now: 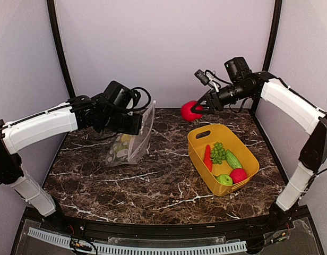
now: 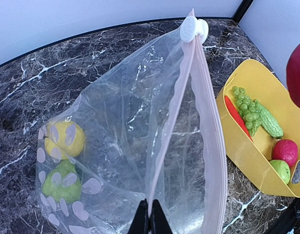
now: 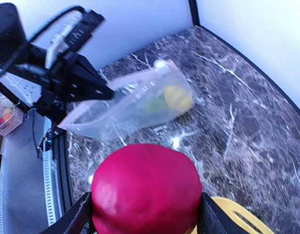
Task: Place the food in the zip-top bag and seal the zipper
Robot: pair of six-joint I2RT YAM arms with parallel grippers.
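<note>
The clear zip top bag [image 2: 125,117] stands with its mouth spread, a white slider [image 2: 191,29] at the far end of its zipper. My left gripper is shut on the bag's near rim. Through the film show a yellow food piece [image 2: 67,139] and a green one [image 2: 62,181]. A large red round food [image 3: 146,187] sits between the fingers of my right gripper [image 1: 201,105], which is shut on it, in the air above the far left corner of the yellow bin [image 1: 198,170].
Inside the bin lie a red pepper-like piece [image 1: 207,158], green grapes [image 1: 217,153], a cucumber [image 1: 233,161], a green apple [image 1: 224,179] and a smaller red round piece [image 1: 238,175]. Bare marble table [image 1: 169,138] separates bag and bin.
</note>
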